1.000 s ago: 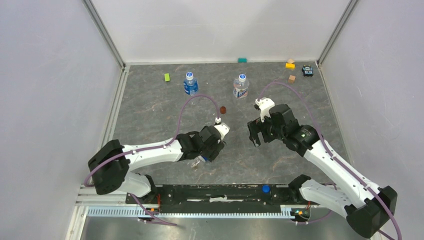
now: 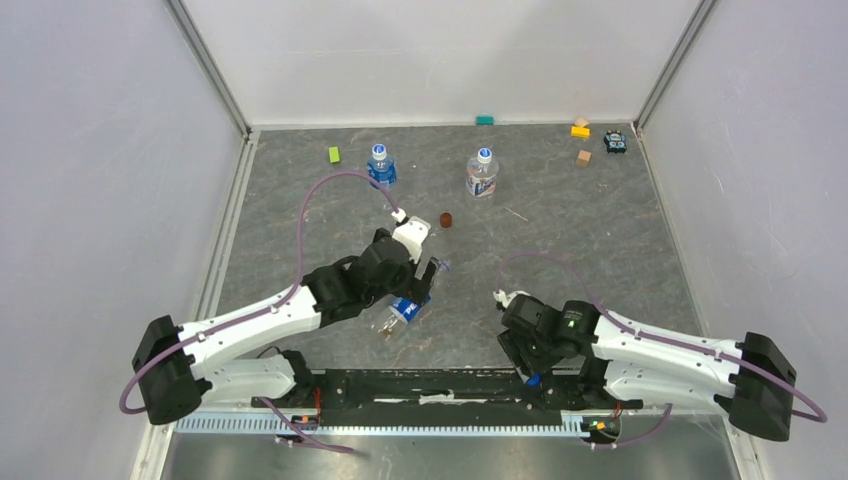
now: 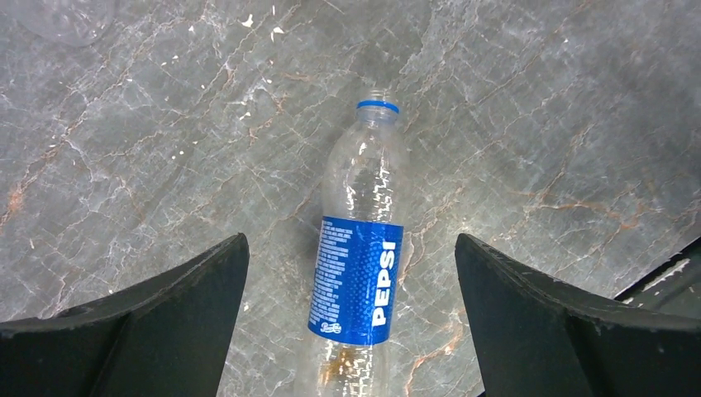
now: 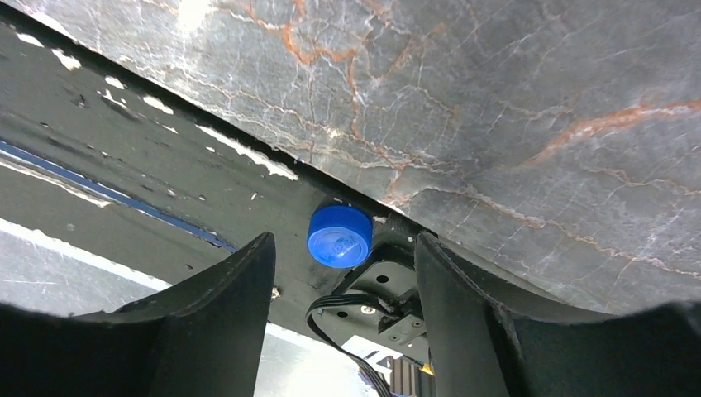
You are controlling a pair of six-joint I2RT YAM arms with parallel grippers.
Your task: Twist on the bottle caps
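An uncapped Pepsi bottle [image 3: 355, 281] lies on the table under my left gripper, which is open, its fingers either side of the bottle with space around it. My right gripper hangs over the front edge, fingers apart, above a blue cap [image 4: 339, 236] on the dark strip there; nothing is held. Two upright bottles with caps on top, one with a blue label [image 2: 381, 172] and one clearer [image 2: 481, 180], stand at the back.
A small brown round object [image 2: 446, 220] lies mid-table. Small blocks [image 2: 580, 132] and a dark toy [image 2: 615, 142] sit along the back. The dark front rail [image 2: 440, 385] borders open floor.
My right gripper has moved toward the front edge and down over the blue cap. My left gripper has moved up and left, uncovering more of the lying bottle.
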